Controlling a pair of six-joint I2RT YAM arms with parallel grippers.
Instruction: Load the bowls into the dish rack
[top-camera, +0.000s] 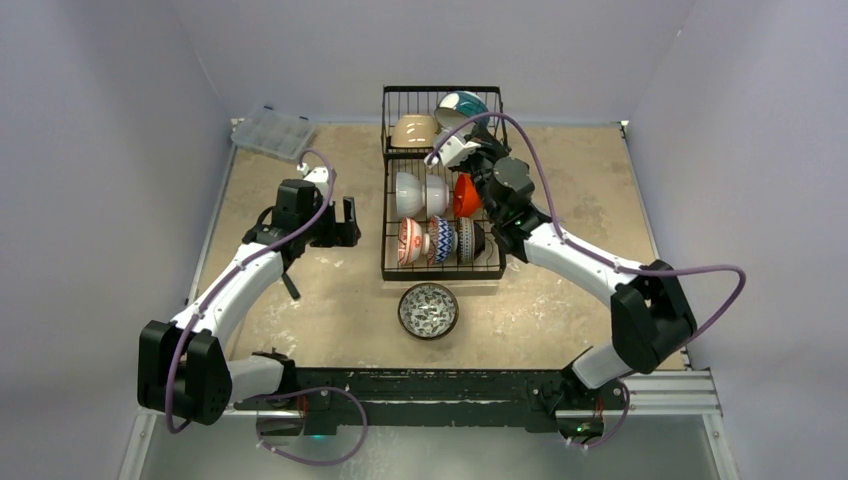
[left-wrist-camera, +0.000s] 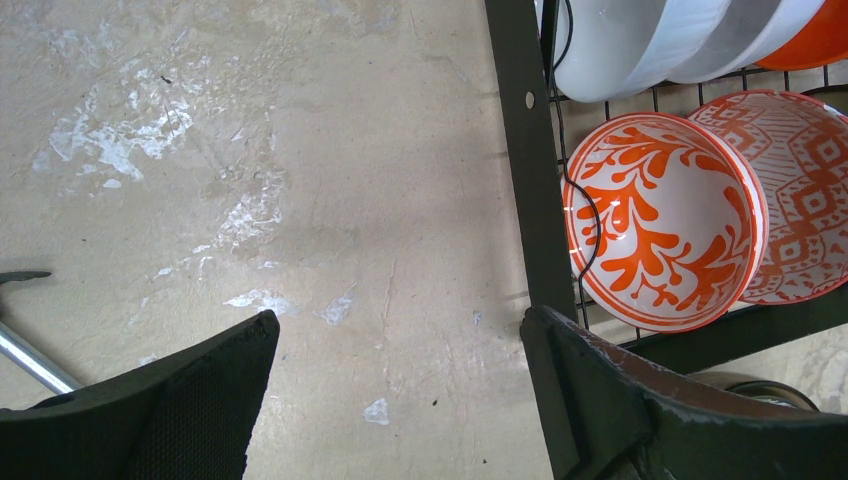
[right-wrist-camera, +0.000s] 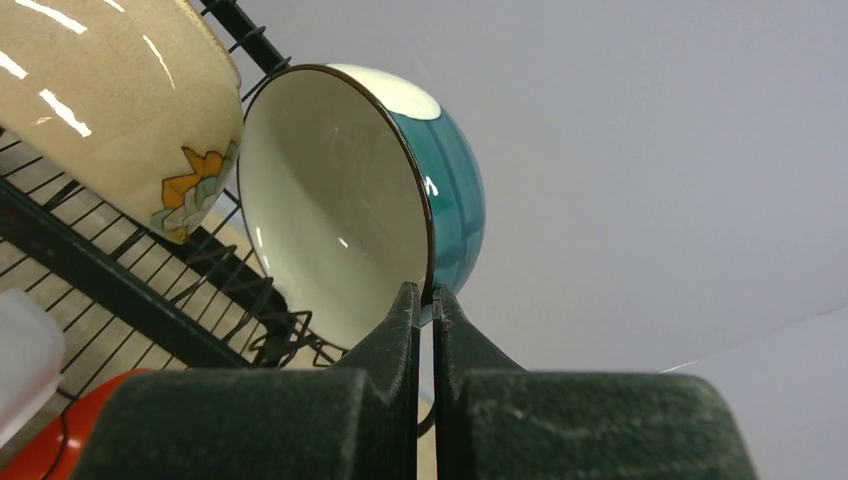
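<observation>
On the upper tier of the dish rack, the teal and cream bowl leans on its side beside a tan bowl. My right gripper is shut, the teal bowl's right rim pinched between its tips. Lower down stand two white bowls, an orange-red bowl and a row of patterned bowls. One black-and-white patterned bowl sits upright on the table in front of the rack. Left of the rack, my left gripper stands open and empty.
A clear divided plastic box lies at the back left. A dark-handled tool is on the table beneath the left arm. The table right of the rack is mostly clear, and a wall rises close behind the rack.
</observation>
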